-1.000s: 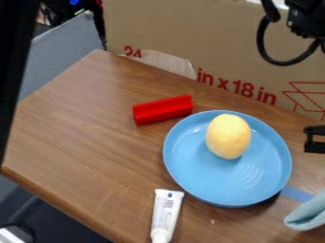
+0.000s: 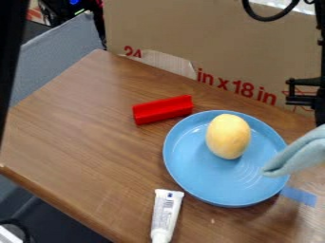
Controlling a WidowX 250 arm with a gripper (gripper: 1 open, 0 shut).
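A pale yellow, potato-like object (image 2: 227, 135) rests on a light blue plate (image 2: 210, 182) on the wooden table. A red block (image 2: 162, 109) lies behind and left of the plate, and a white tube (image 2: 165, 214) lies in front of it. The black gripper (image 2: 301, 97) is at the right edge, partly out of view, above the back of the table. A pale blue-grey cloth or soft object (image 2: 297, 153) reaches in from the right, over the plate's right rim; whether the gripper holds it cannot be seen.
A cardboard sheet (image 2: 191, 28) with red print stands along the back. The left part of the table (image 2: 76, 142) is bare. A strip of blue tape lies right of the plate, and a grey surface is beyond the table's left edge.
The gripper and its cable have moved upward at the right. The pale blue-grey object has risen from the lower right toward the plate's right rim. The other objects are unmoved.
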